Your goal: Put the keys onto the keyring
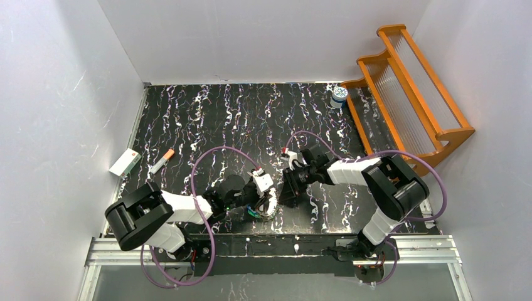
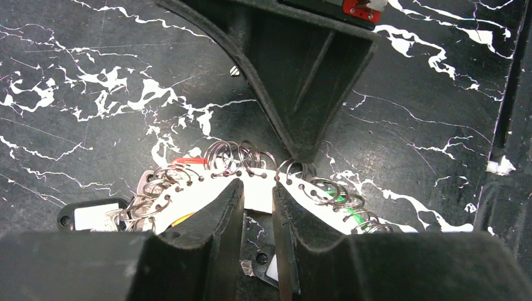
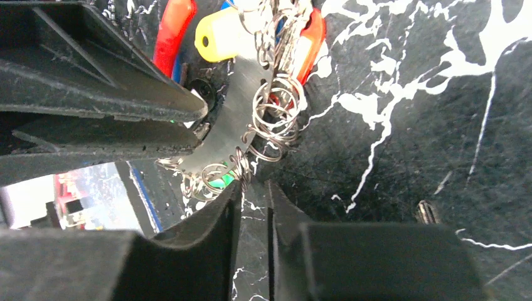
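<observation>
The keyring, a pale curved plate [image 2: 258, 191] edged with small metal rings, lies across the left wrist view. It also shows as a grey arc [image 3: 233, 106] in the right wrist view. My left gripper is part open over the plate, which shows through the gap between its fingers. Whether the fingers touch it is hard to tell. My right gripper is slightly open near the rings [image 3: 238, 168], with nothing visible between its fingertips. One right fingertip reaches the rings in the left wrist view. Colored keys, including a yellow key [image 3: 216, 36], hang around the plate.
A small metal piece [image 3: 426, 212] lies on the dark table. A marker [image 1: 162, 161] and a white box [image 1: 125, 162] are at left; a wooden rack [image 1: 408, 81] and white tub [image 1: 339, 96] stand at back right. The table's rear middle is clear.
</observation>
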